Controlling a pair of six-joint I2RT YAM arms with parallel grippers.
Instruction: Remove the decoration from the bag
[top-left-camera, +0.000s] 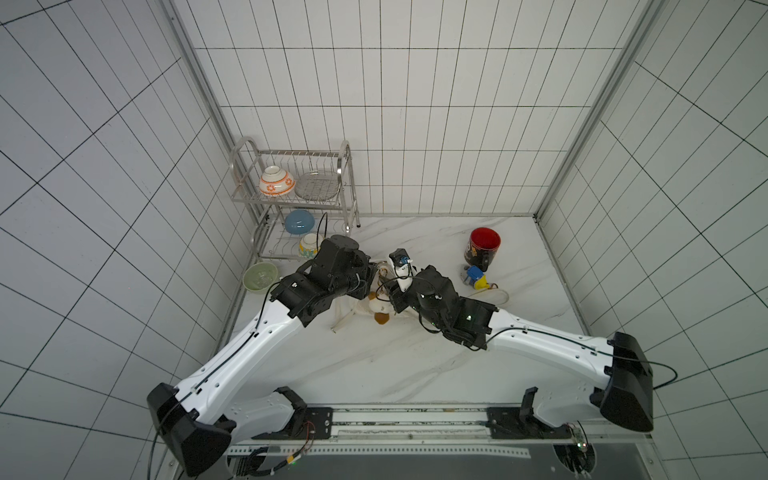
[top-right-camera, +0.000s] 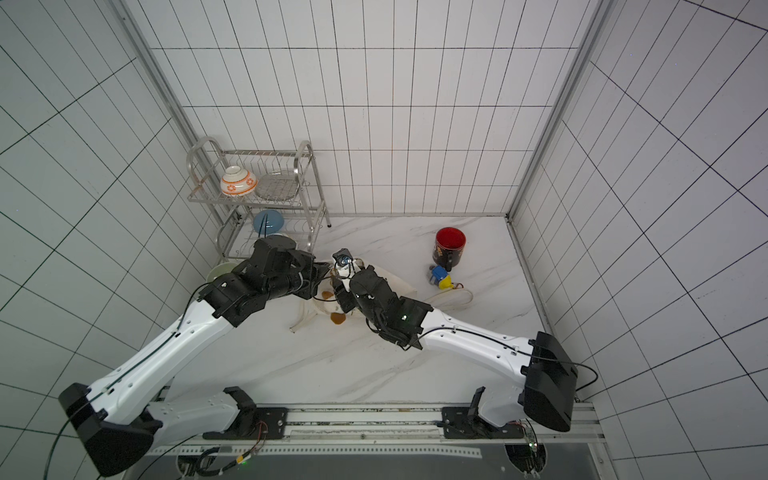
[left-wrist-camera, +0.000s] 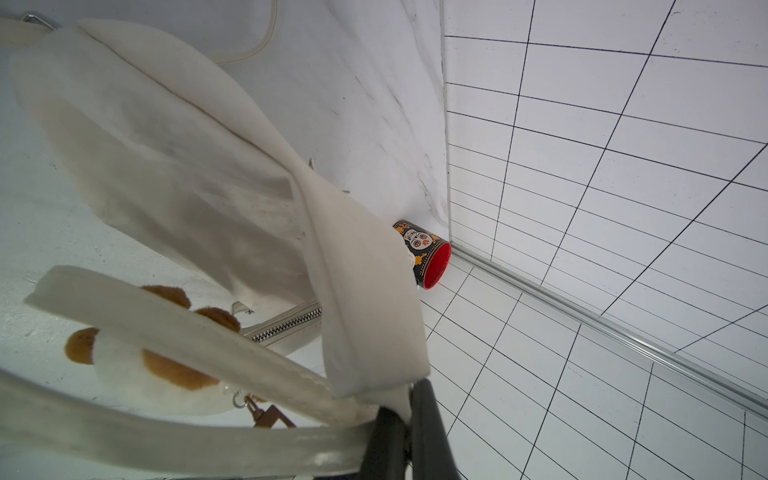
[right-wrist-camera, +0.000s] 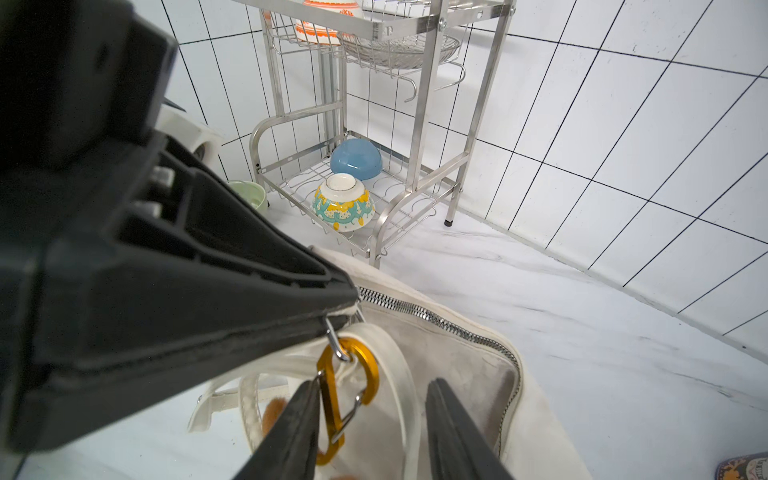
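Observation:
A cream bag (left-wrist-camera: 240, 200) with a metal zipper (right-wrist-camera: 448, 324) is lifted at its strap (left-wrist-camera: 200, 352). My left gripper is shut on that strap, with cream fabric pinched at its fingertips. From the strap hangs the decoration, a white and brown plush (left-wrist-camera: 152, 372) on a gold carabiner (right-wrist-camera: 332, 408). In the right wrist view, my right gripper stands open, its fingers on either side of the carabiner and strap loop, with a gap showing. In the top left view the arms partly hide the bag, and the plush (top-left-camera: 381, 308) shows below the grippers.
A red and black mug (top-left-camera: 482, 246) and a blue and yellow toy (top-left-camera: 475, 277) stand at the right. The wire rack (top-left-camera: 349, 188) with bowls and a green bowl (top-left-camera: 260, 277) are at the left. The front counter is clear.

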